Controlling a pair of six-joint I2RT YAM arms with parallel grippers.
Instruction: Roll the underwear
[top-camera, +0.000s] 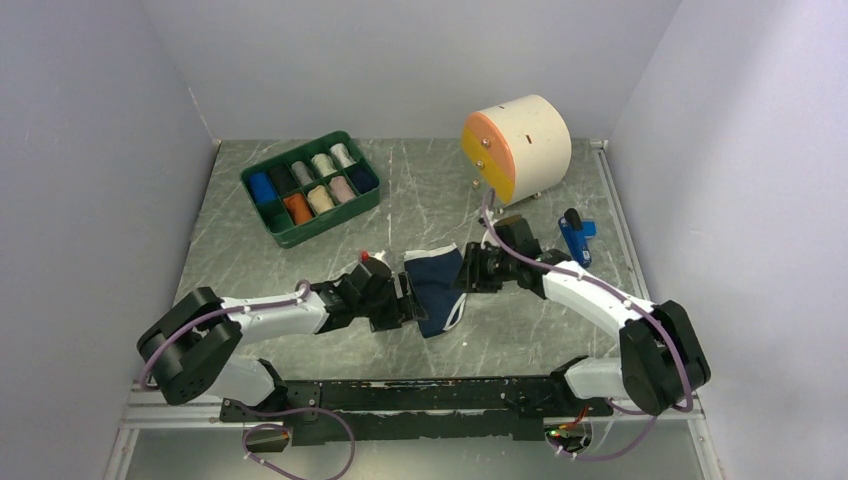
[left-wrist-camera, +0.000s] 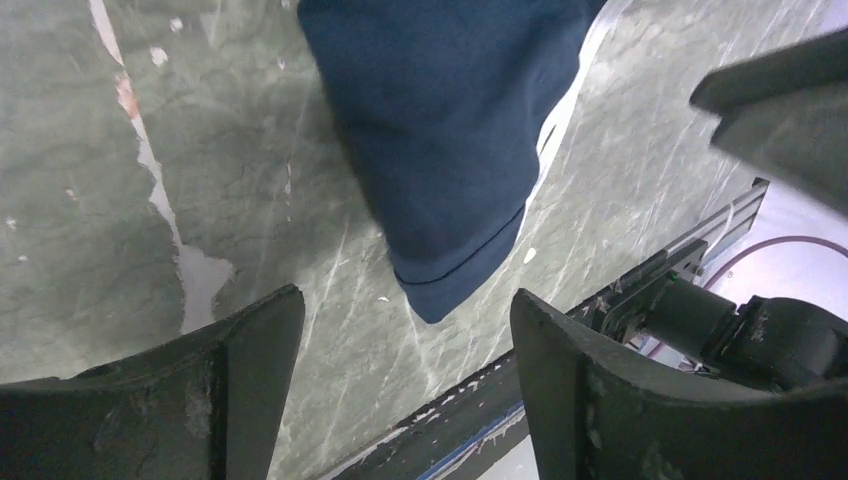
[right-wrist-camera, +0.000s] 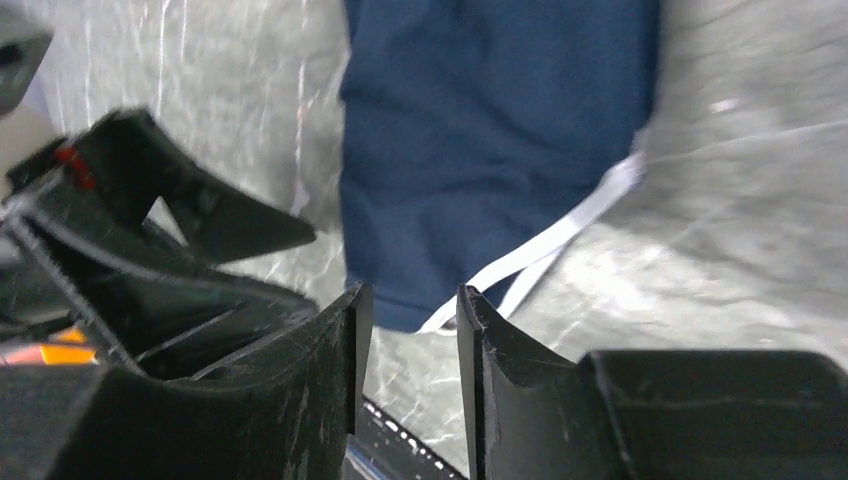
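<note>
Navy underwear (top-camera: 432, 285) with a white band lies flat on the grey table between my grippers, its near end narrowed to a corner in the left wrist view (left-wrist-camera: 440, 170). My left gripper is open at the cloth's left near end, nothing between its fingers. My right gripper stands open above the cloth's right side, its fingertips over the navy fabric and white band (right-wrist-camera: 545, 240), holding nothing.
A green divided box (top-camera: 310, 226) of rolled cloths sits at the back left. A white drum (top-camera: 535, 145) stands at the back right, blue items (top-camera: 576, 240) beside it. The front table is clear.
</note>
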